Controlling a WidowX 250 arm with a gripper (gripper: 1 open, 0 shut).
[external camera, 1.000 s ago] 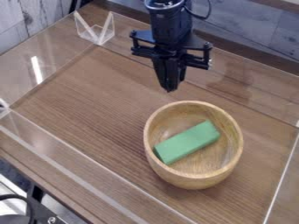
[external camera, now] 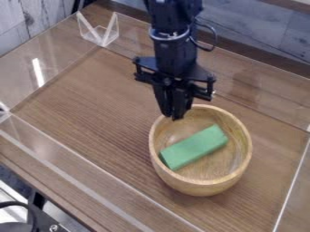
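A dark robot arm reaches down from the top middle, its gripper (external camera: pixel 176 102) hanging just above the back rim of a round cream bowl (external camera: pixel 166 177). A green rectangular block (external camera: pixel 194 147) lies tilted diagonally in the bowl. The fingertips are small and dark, and whether they are open or shut is unclear.
The wooden table (external camera: pixel 72 118) is mostly clear to the left and right of the bowl. A clear plastic piece (external camera: pixel 101 32) lies at the back left. A dark object with cables sits at the bottom left corner.
The arm and gripper have come forward and down toward the bowl's back rim. The bowl and green block have not visibly moved.
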